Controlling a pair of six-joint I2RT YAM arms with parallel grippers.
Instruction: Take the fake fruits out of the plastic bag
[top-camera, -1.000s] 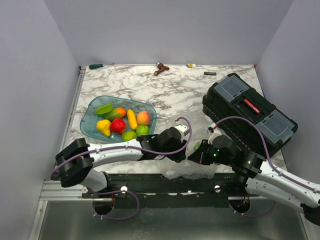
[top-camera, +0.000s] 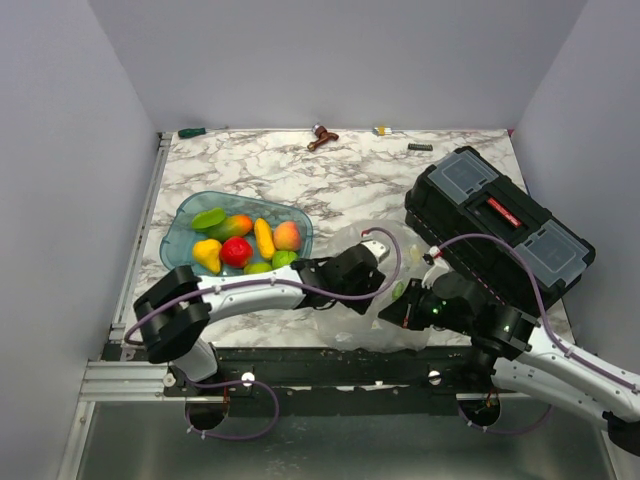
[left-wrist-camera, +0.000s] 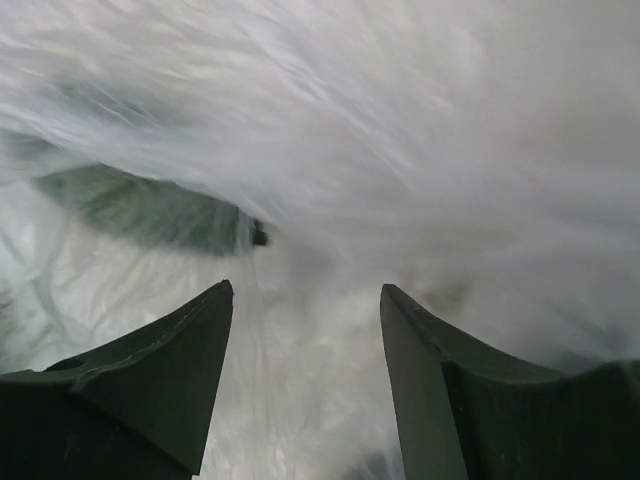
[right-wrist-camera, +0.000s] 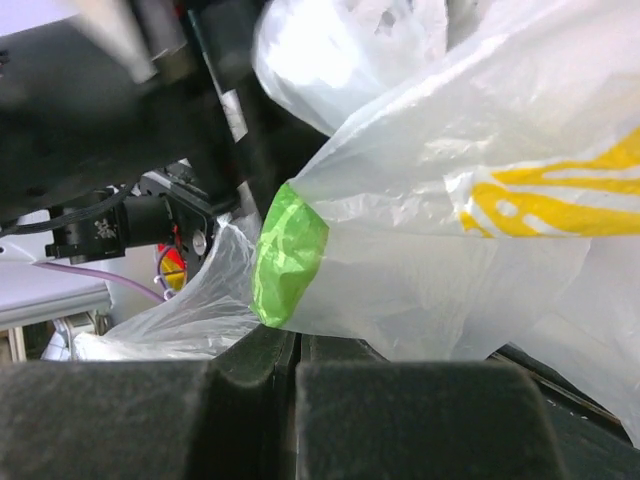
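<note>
The translucent white plastic bag lies crumpled at the table's front middle; its yellow print and a green patch show in the right wrist view. My left gripper is part open, with bag film ahead of and around its fingers. A blurred dark green shape shows at the left there; I cannot tell what it is. My right gripper is shut with the bag's thin film gathered at its fingertips. Removed fruits, among them a red one, a banana and a peach, sit in the blue basket.
A black toolbox stands close to the right of the bag. A screwdriver, a brown pipe fitting and small items lie along the back edge. The table's back middle is clear.
Over the last second my left gripper has moved farther back and slightly down at the bag. The right arm has barely moved.
</note>
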